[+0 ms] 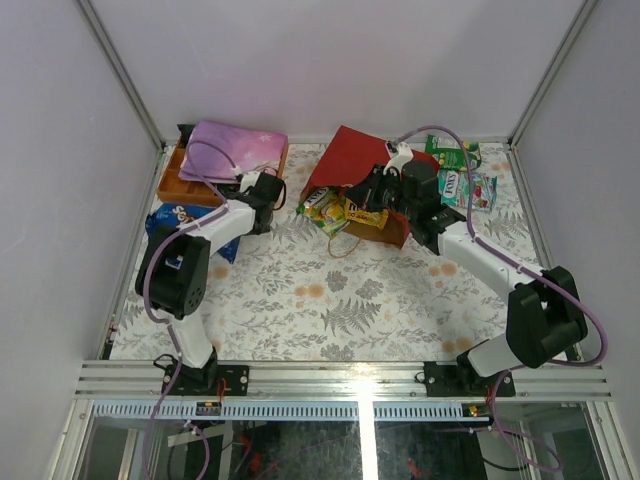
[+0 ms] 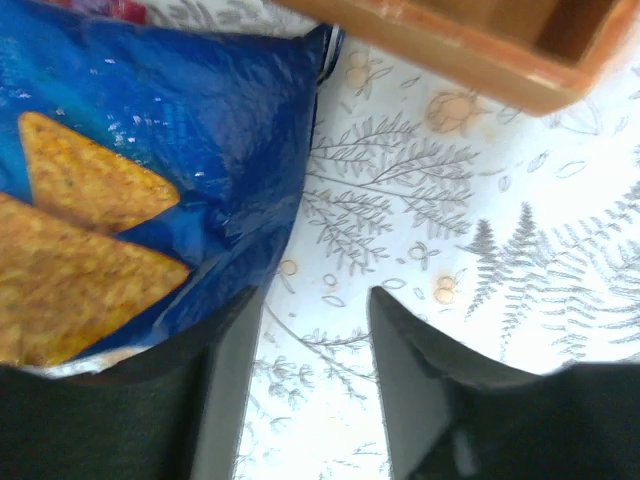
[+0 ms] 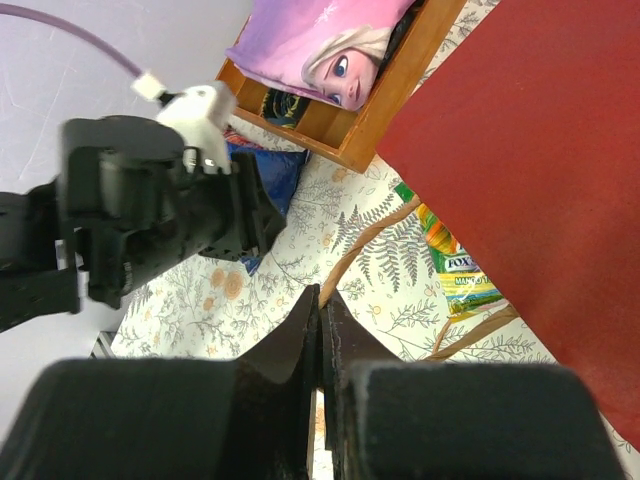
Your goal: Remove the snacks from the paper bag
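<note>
The red paper bag [image 1: 350, 152] lies tipped on the table, its mouth facing the front. My right gripper is shut on the bag's twisted handle [image 3: 375, 232]. Inside the mouth a yellow snack packet [image 1: 364, 214] shows, and a green-and-yellow packet [image 1: 323, 211] lies partly out at the left. A blue chip bag [image 2: 250, 130] rests on the cloth at the left of the table. Close beside its edge, my left gripper stands open, bare cloth showing between its fingers. How much else is inside the paper bag is hidden.
An orange-brown wooden tray [image 1: 174, 190] holding a purple pillow [image 1: 236, 143] stands behind the left gripper. At the back right lie a green packet [image 1: 453, 152] and a light teal packet [image 1: 480, 190]. The table's front middle is clear.
</note>
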